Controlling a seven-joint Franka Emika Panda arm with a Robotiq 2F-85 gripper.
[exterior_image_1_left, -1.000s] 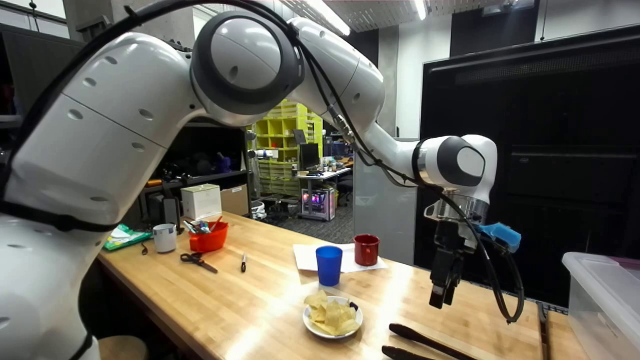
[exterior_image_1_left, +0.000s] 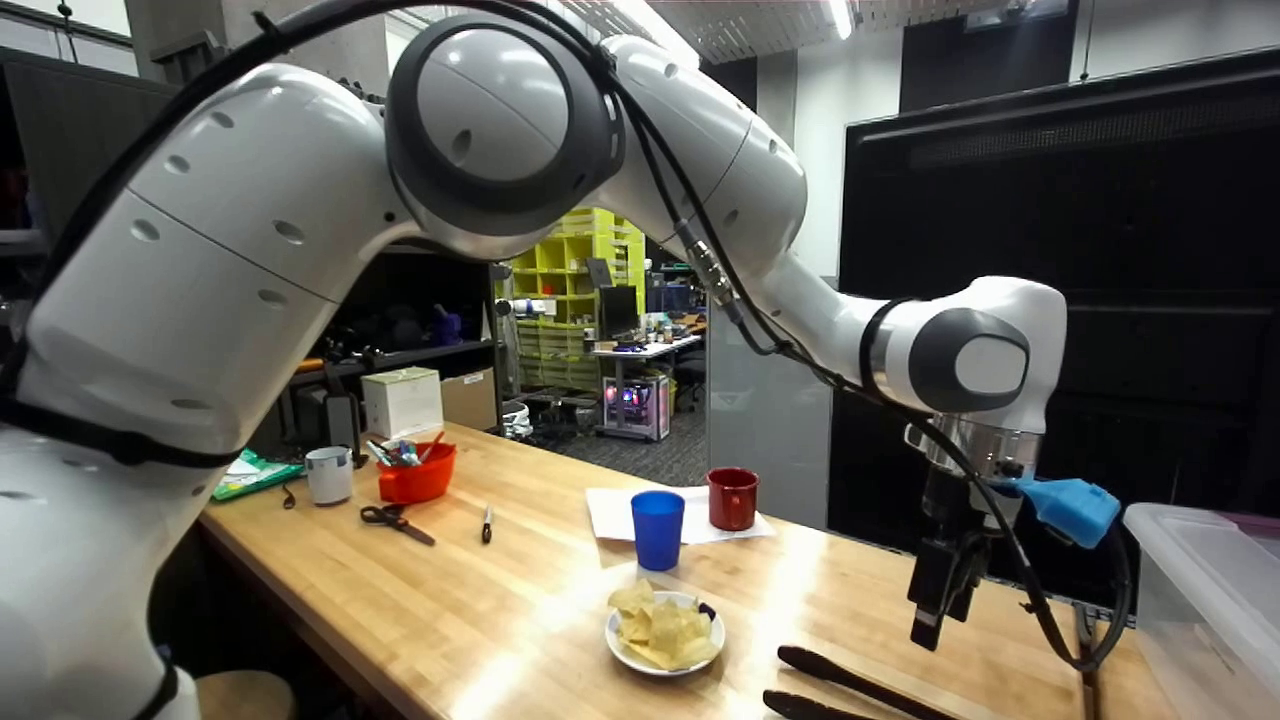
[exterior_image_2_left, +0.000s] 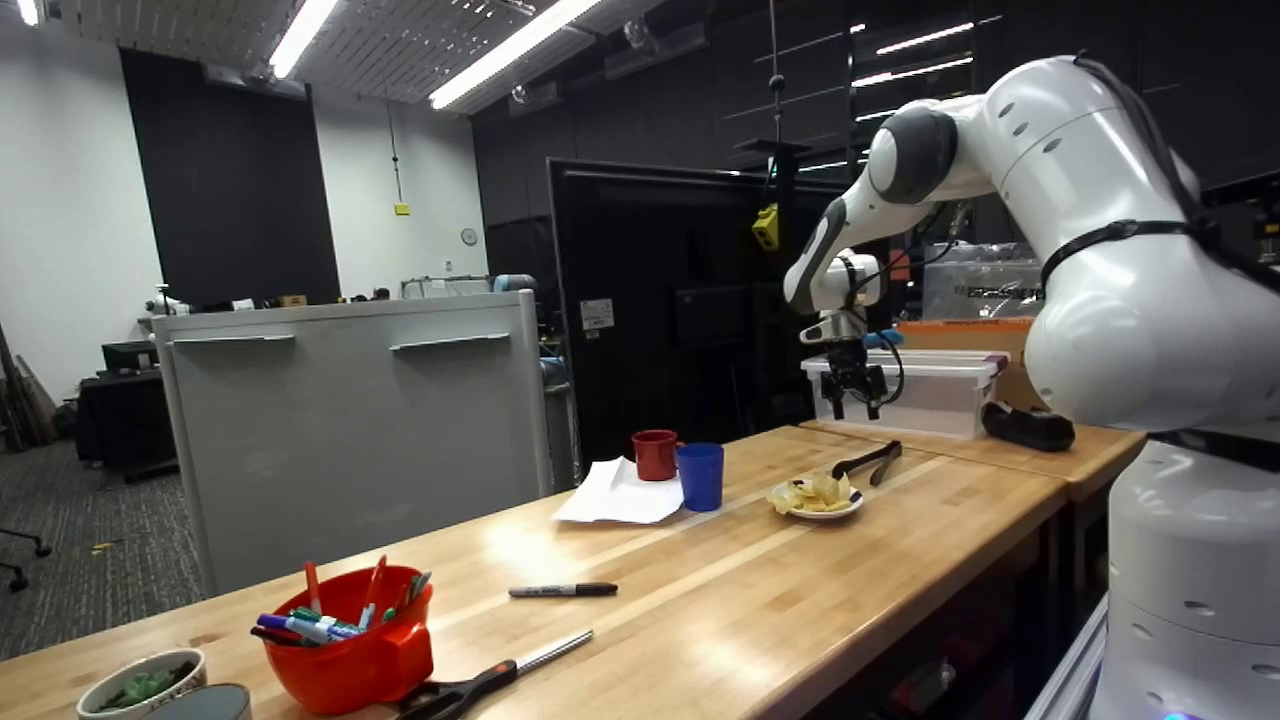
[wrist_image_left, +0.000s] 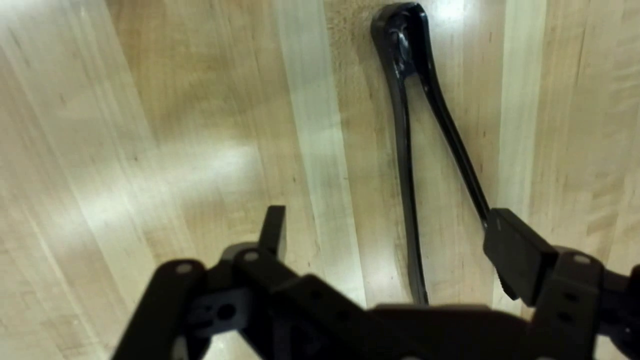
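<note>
Black tongs (wrist_image_left: 403, 150) lie spread on the wooden table in the wrist view, their joined end at the top and one arm passing behind a finger of mine. My gripper is open above the table, its fingers wide apart with nothing held. In exterior view 1 the gripper (exterior_image_1_left: 944, 618) hangs over the far right part of the table, above and beyond the visible ends of the tongs (exterior_image_1_left: 858, 682). A white plate (exterior_image_1_left: 615, 648) of chips (exterior_image_1_left: 662, 630) sits to the left of the tongs. The tongs' lower ends are hidden in the wrist view.
A blue cup (exterior_image_1_left: 657, 530) and a red mug (exterior_image_1_left: 732, 499) stand by white paper (exterior_image_1_left: 609, 514). A clear plastic bin (exterior_image_1_left: 1200, 600) borders the gripper's side. Farther off are a red pen container (exterior_image_2_left: 348, 672), scissors (exterior_image_2_left: 492, 679) and a marker (exterior_image_2_left: 561, 589).
My gripper has moved to the right and lower in exterior view 1, with the wrist and its cable shifting along. The tongs, plate and cups have stayed in place.
</note>
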